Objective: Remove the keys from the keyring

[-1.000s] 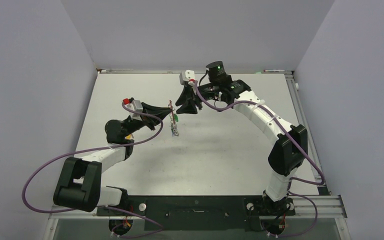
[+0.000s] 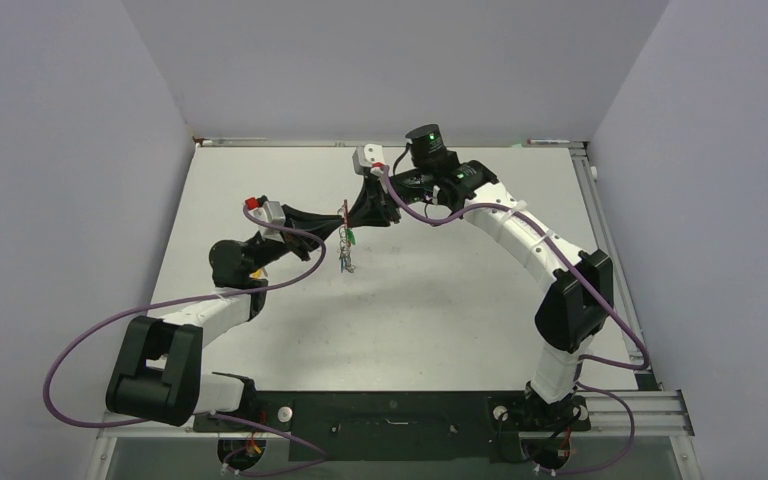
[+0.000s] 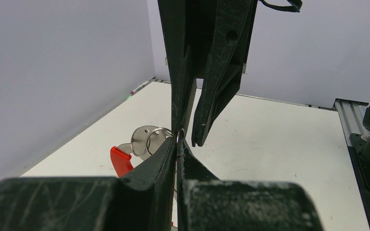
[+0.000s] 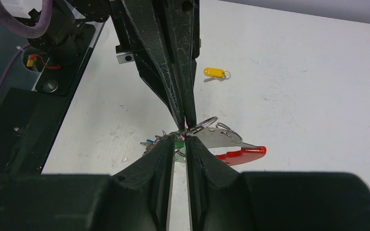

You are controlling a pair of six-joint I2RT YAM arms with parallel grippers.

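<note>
Near the middle, above the table, hangs a keyring bunch (image 2: 346,250) with metal rings (image 3: 139,137), a flat metal piece with a red end and a green tag. My left gripper (image 2: 338,220) is shut at the top of the bunch; in the left wrist view its fingertips (image 3: 177,144) meet at a ring. From the opposite side, my right gripper (image 2: 352,218) has its fingertips at the same spot, just beyond the left ones. In the left wrist view its fingers stand slightly apart; whether anything is between them is hard to tell. In the right wrist view, its tips overlap the bunch.
A small yellow tag with a key (image 4: 214,72) lies on the white table (image 2: 430,310), partly hidden under my left arm in the top view. Grey walls bound the sides and back. The front of the table is clear.
My right gripper has moved left onto the top of the bunch, closing the gap to my left gripper. The bunch has swung slightly; the left arm has stayed in place.
</note>
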